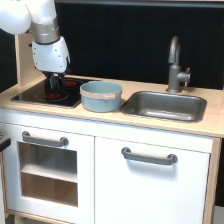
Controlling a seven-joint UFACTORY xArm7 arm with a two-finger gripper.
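My gripper [55,79] hangs at the back left, low over the black cooktop [35,96] with its red rings. The fingertips are dark and small, and I cannot tell whether they are open or shut. A blue-grey pot [101,99] with a tan rim sits on the counter to the right of the cooktop, apart from my gripper.
A steel sink [163,100] with a dark faucet [175,62] fills the right of the wooden counter [110,119]. Below are white cupboards with grey handles, the left one with a glass front. A wooden side panel stands at the far left.
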